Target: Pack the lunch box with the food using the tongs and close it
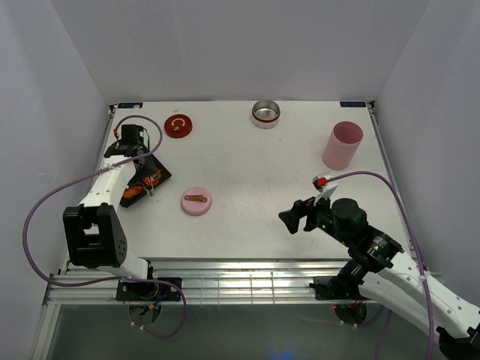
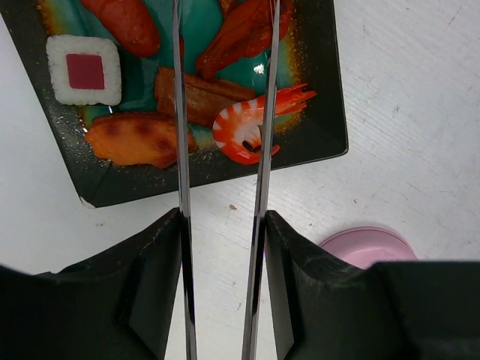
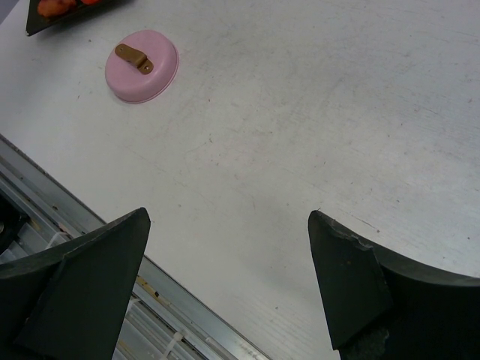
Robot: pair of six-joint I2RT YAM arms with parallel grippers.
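Note:
A black food tray (image 2: 315, 135) at the left holds a sushi piece (image 2: 82, 70), a shrimp (image 2: 247, 127), red and brown fried pieces (image 2: 131, 139). My left gripper (image 1: 148, 187) is over it, long metal fingers part open above the food; whether anything is between them is unclear. My right gripper (image 1: 291, 217) stands open over the empty right side. A pink lid (image 1: 202, 206) with a brown handle lies right of the tray.
A steel container (image 1: 265, 118) stands at the back middle, a red lid (image 1: 178, 131) at back left, a pink cylinder (image 1: 342, 150) at the right. The table's middle is clear.

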